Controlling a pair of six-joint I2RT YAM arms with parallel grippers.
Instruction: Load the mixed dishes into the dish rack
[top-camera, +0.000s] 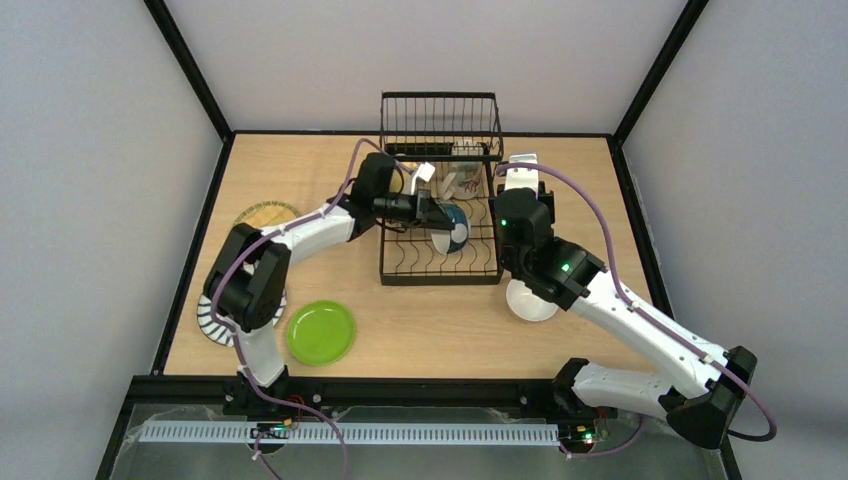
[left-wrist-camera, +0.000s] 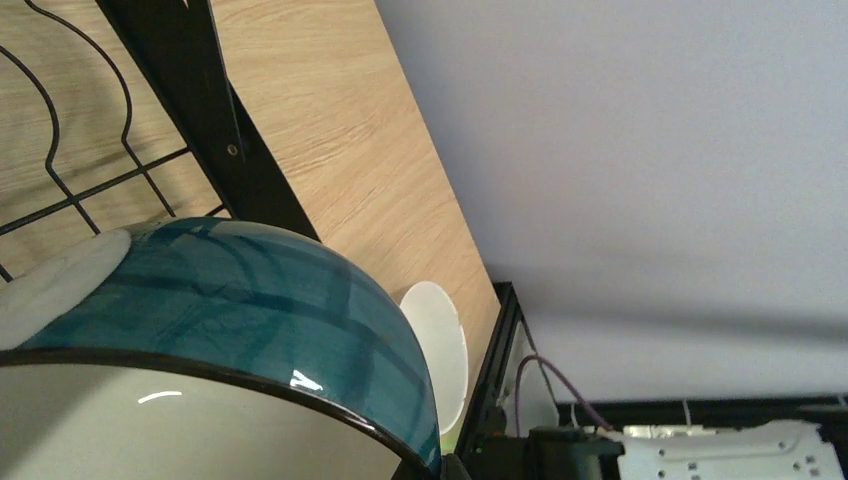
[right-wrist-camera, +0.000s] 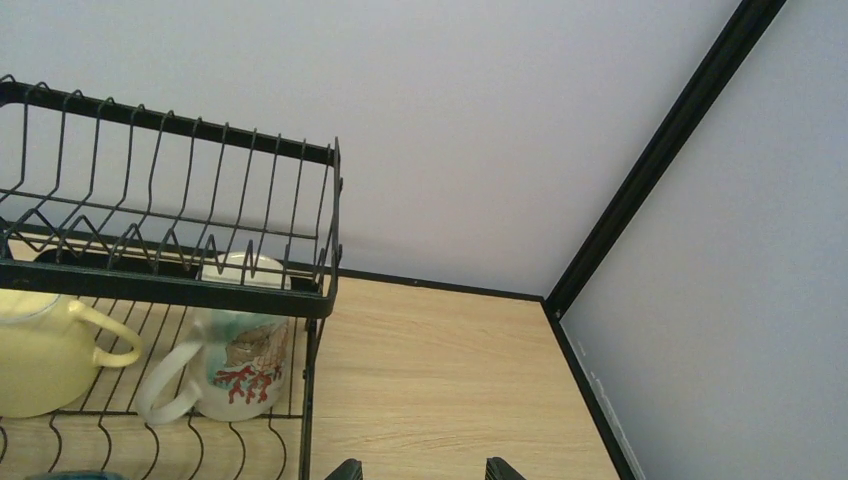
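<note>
A blue-and-white bowl (top-camera: 457, 230) is over the front part of the black dish rack (top-camera: 440, 280), tipped on its side. My left gripper (top-camera: 446, 222) is shut on its rim; in the left wrist view the bowl's blue outside (left-wrist-camera: 270, 290) fills the lower left. Whether the bowl touches the wires cannot be told. Right of the rack, my right gripper stands open, with nothing between its fingertips. A yellow teapot or mug (right-wrist-camera: 45, 350) and a white mug with a coral print (right-wrist-camera: 240, 365) stand in the rack's lower level.
On the table lie a green plate (top-camera: 320, 332), a striped plate (top-camera: 212, 322) partly behind the left arm, and a yellow patterned plate (top-camera: 266, 212). A white bowl (top-camera: 530, 300) sits near the rack's front right corner. Bare table (right-wrist-camera: 440, 370) shows right of the rack.
</note>
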